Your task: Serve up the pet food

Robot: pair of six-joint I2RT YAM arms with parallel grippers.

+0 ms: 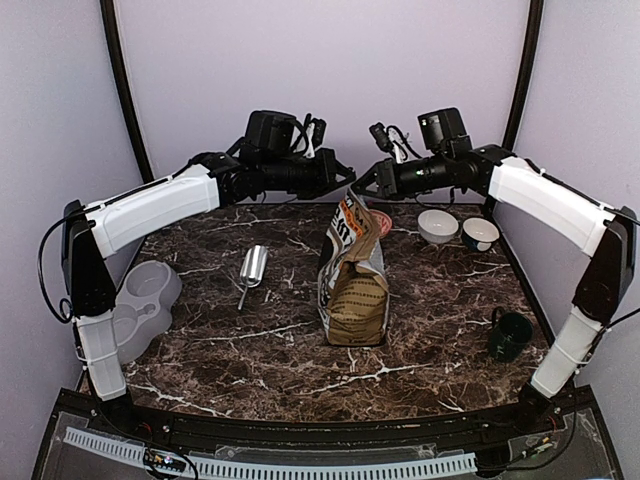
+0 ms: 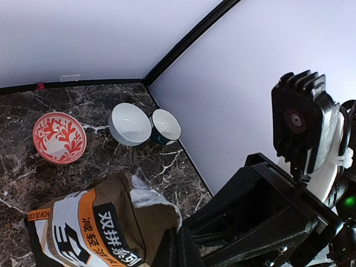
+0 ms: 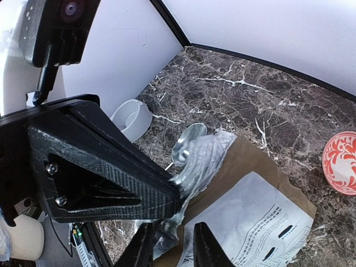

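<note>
A brown pet food bag (image 1: 358, 300) stands upright mid-table, its top drawn up toward my grippers. My left gripper (image 1: 345, 178) is shut on the bag's thin top edge; in the left wrist view, the bag's edge (image 2: 156, 201) runs into its closed fingers (image 2: 179, 250). Just right of it, my right gripper (image 1: 368, 186) is partly open. In the right wrist view its fingers (image 3: 207, 245) stand apart around the crumpled clear lip (image 3: 173, 231), apparently not clamped. A metal scoop (image 1: 254, 266) lies left of the bag, and a grey double-bowl feeder (image 1: 152, 290) sits at the far left.
Behind the bag is a red-patterned bowl (image 2: 59, 138). A white bowl (image 1: 437, 226) and a dark-sided bowl (image 1: 480, 234) stand at the back right. A dark green mug (image 1: 510, 336) occupies the front right. The marble table is clear in front of the bag.
</note>
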